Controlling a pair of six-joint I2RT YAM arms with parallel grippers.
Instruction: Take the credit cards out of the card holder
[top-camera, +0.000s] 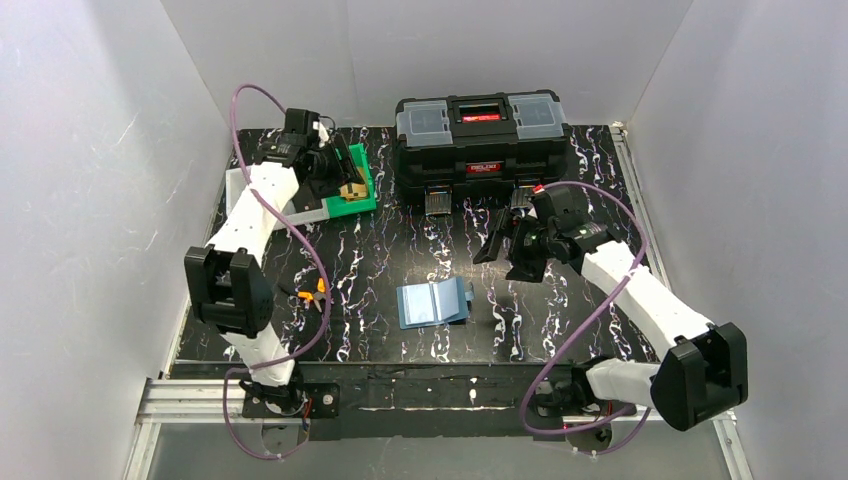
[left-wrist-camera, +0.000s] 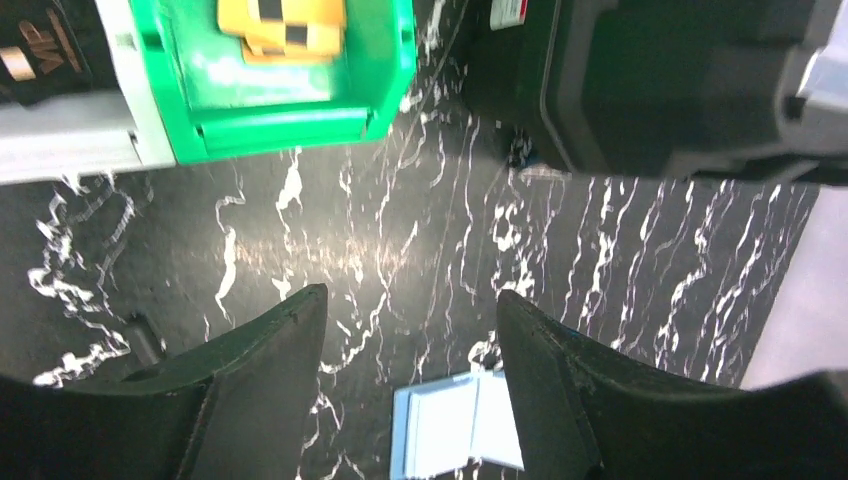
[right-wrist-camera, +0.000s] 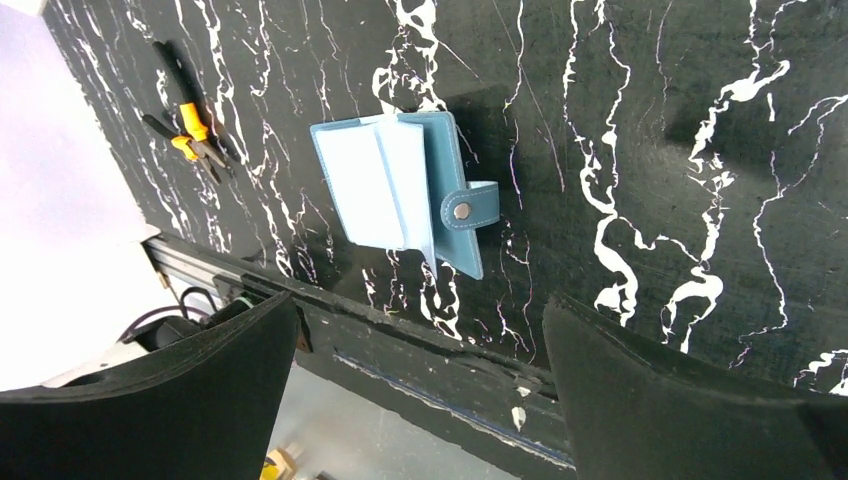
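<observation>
The blue card holder (top-camera: 432, 303) lies opened out flat near the table's front. In the right wrist view its pale inner sleeve (right-wrist-camera: 375, 185) and strap with a metal snap (right-wrist-camera: 468, 208) show; whether a card sits inside cannot be told. My right gripper (top-camera: 500, 267) hangs behind and to the right of it, open and empty. Over the green tray's area at the back left is my left gripper, open too, with nothing between its fingers. Flat yellow-tan pieces with a dark stripe (left-wrist-camera: 290, 25) lie in the green tray (left-wrist-camera: 275, 130).
A large black toolbox (top-camera: 482, 150) stands at the back middle. Beside the green tray sits a white-grey tray (top-camera: 306, 216). Pliers with orange and black handles (right-wrist-camera: 190, 125) lie left of the holder. The table around the holder is otherwise clear.
</observation>
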